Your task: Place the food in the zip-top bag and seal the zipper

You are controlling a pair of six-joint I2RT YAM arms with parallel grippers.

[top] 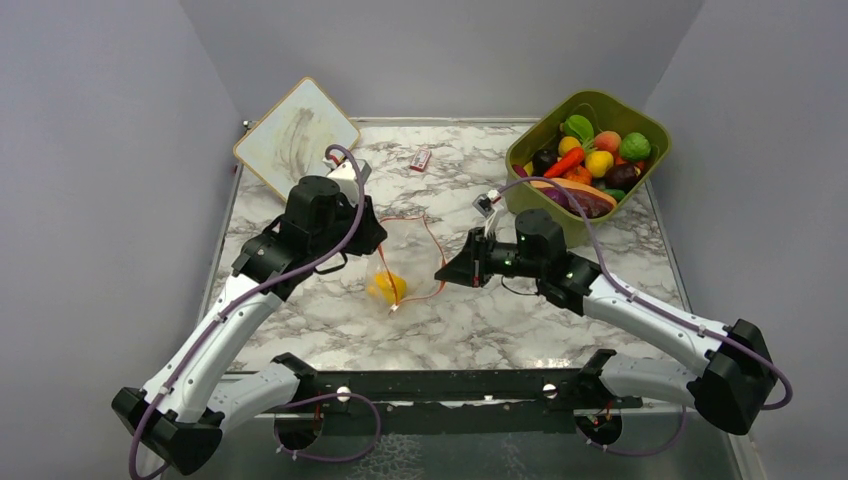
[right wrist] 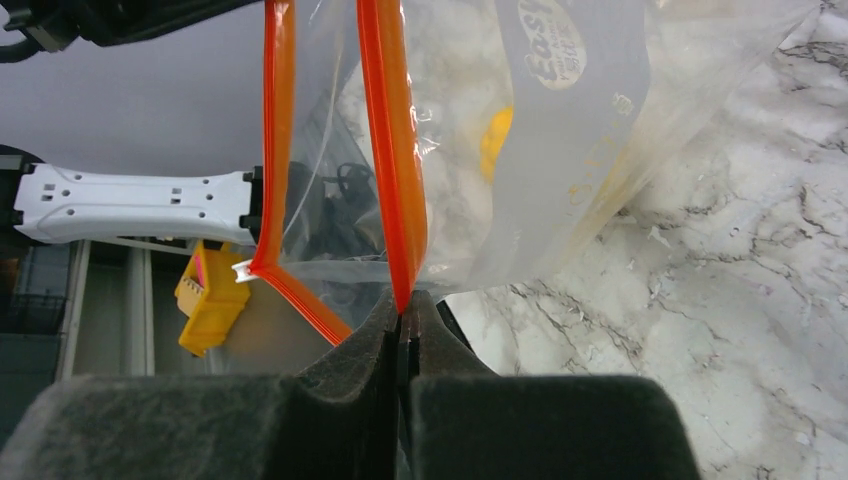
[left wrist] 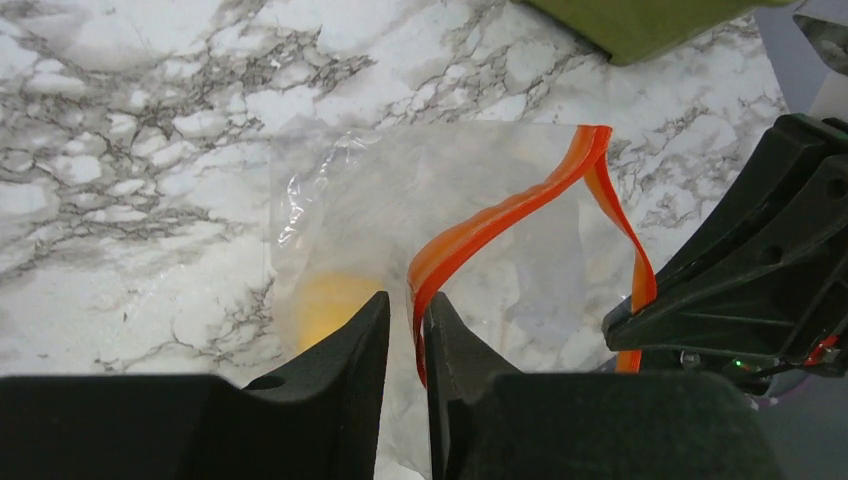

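Observation:
A clear zip top bag with an orange zipper strip hangs between my two grippers, its mouth spread wide. Yellow food shows low inside the bag, blurred through the plastic in the left wrist view. My left gripper is part open; one side of the orange strip runs into the gap between its fingers, and whether they touch it I cannot tell. On the opposite side, my right gripper is shut on the bag's orange edge, which enters at its fingertips.
A green basket of mixed fruit and vegetables stands at the back right. At the back left lies a white board, and a small red packet lies at the back middle. The front of the marble table is clear.

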